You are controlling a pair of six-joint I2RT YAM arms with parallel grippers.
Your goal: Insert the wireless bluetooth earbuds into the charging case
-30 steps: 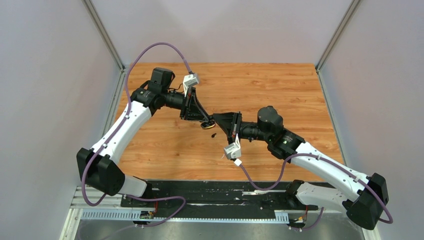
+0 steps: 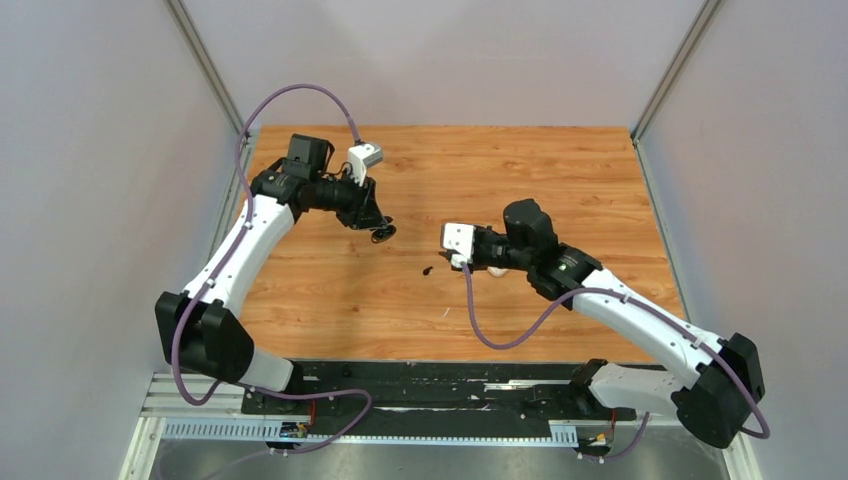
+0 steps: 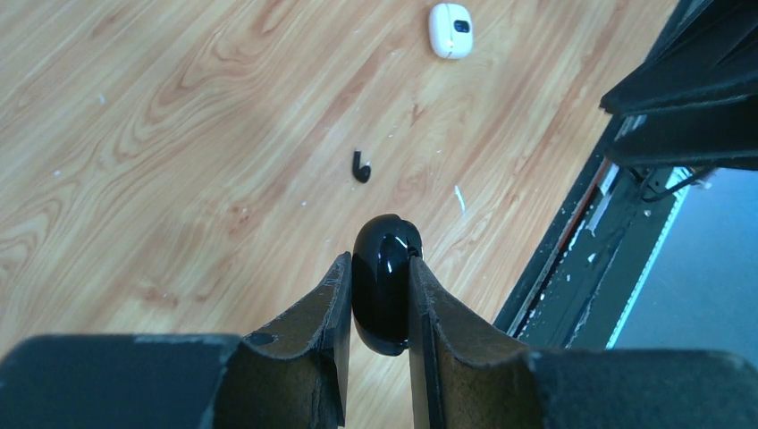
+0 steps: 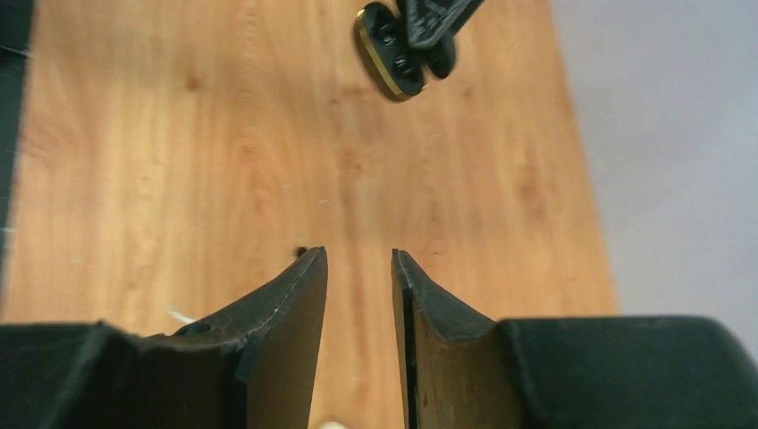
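My left gripper is shut on the black charging case; in the right wrist view the case [image 4: 384, 63] appears open with a gold rim, above the table. A loose black earbud [image 2: 427, 271] lies on the table between the arms, also plain in the left wrist view [image 3: 361, 172]. My right gripper hangs over the table right of the case, part open, with nothing seen between its fingers; the earbud is partly hidden behind a fingertip there.
A white case [image 3: 450, 30] lies on the table, mostly hidden by the right arm from above. A thin white strip [image 3: 459, 198] lies near the earbud. The back of the wooden table [image 2: 520, 160] is clear.
The two grippers have moved apart from where they met. The left has drawn left with the case, and the right wrist has turned, its white housing now higher in the top view.
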